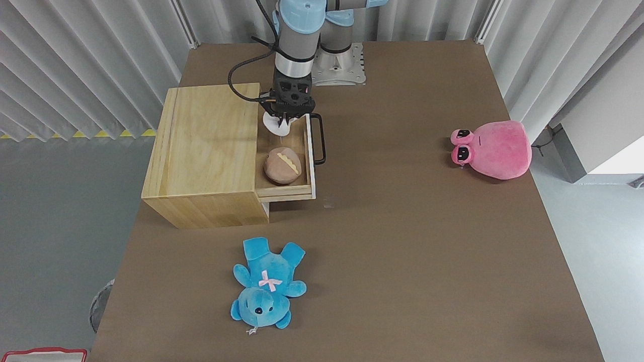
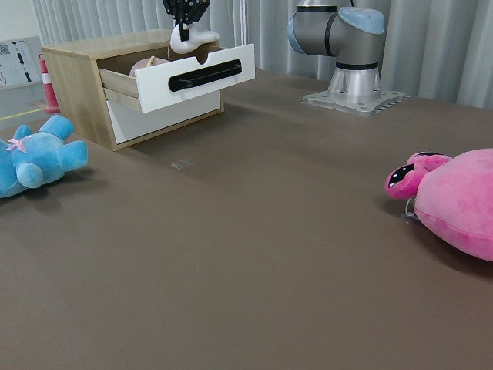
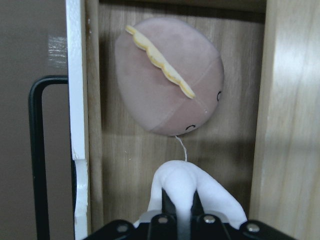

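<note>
My gripper is shut on a white plush toy (image 3: 175,175) and holds it over the open drawer (image 2: 154,92) of a light wooden cabinet (image 1: 199,139), toward the drawer's back end in the front view. In the drawer lies a round brown-pink plush (image 1: 282,166) with a cream zigzag strip; in the wrist view it sits just beyond the white toy. The drawer has a white front and a black handle (image 1: 320,139).
A blue plush bear (image 1: 268,283) lies in front of the cabinet, and a pink plush (image 1: 501,151) with big eyes is at the right. The middle and right front of the brown table (image 1: 422,253) are clear.
</note>
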